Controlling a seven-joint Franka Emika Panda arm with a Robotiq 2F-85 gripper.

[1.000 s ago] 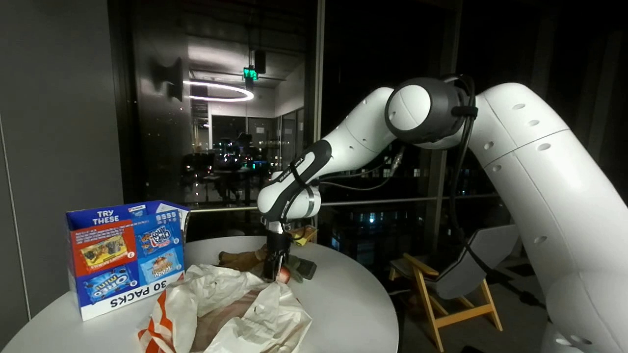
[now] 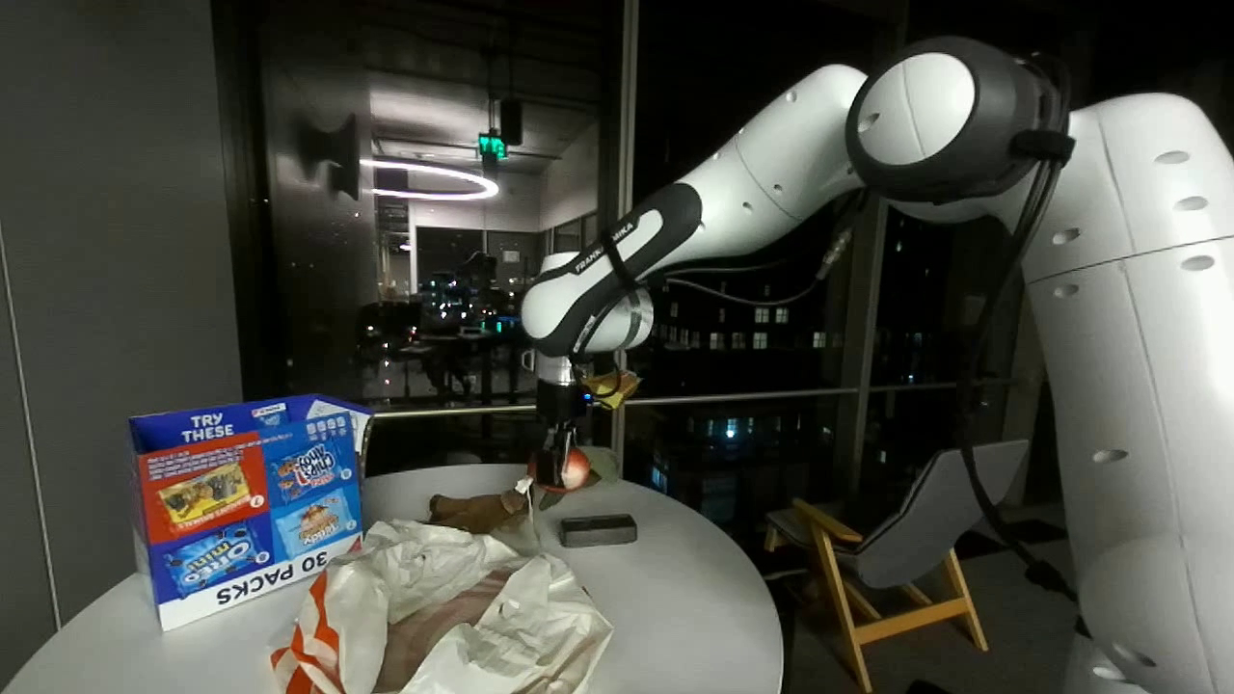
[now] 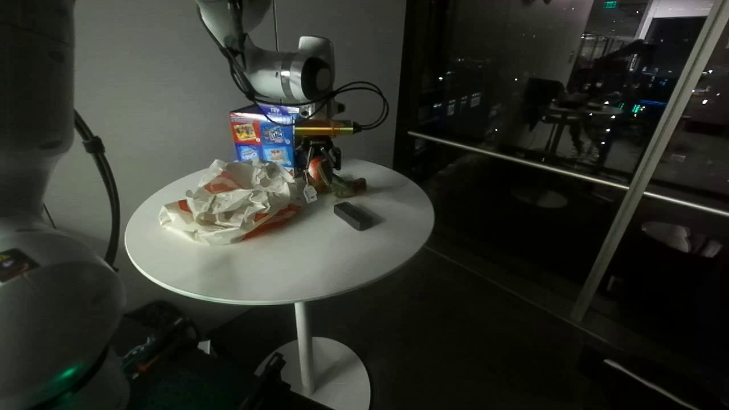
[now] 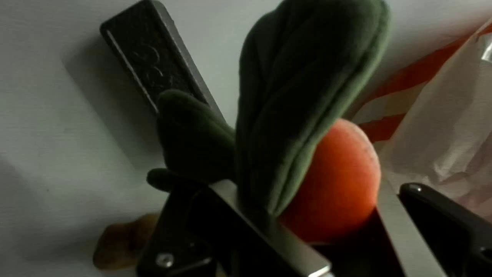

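An orange-red plush fruit [image 4: 339, 184] with large green cloth leaves [image 4: 304, 87] sits between the fingers of my gripper [image 2: 557, 465], which is shut on it. In the first exterior view, the round body [image 2: 574, 468] hangs at the fingertips, apparently clear of the table. A small white tag [image 3: 310, 194] dangles beside it. The wrist view shows one leaf pressed along a finger [image 4: 272, 244]; the exact grip inside the fingers is partly hidden.
A dark rectangular block [image 2: 598, 530] and a brown soft object [image 2: 471, 513] lie on the round white table [image 2: 694, 601]. A crumpled white-and-orange bag [image 2: 451, 613] fills the front, with a snack box [image 2: 254, 509] behind left. The table's right side is free.
The arm has risen and shifted slightly right and back. The plush fruit has come up with the gripper from near the bag, uncovering the dark block.
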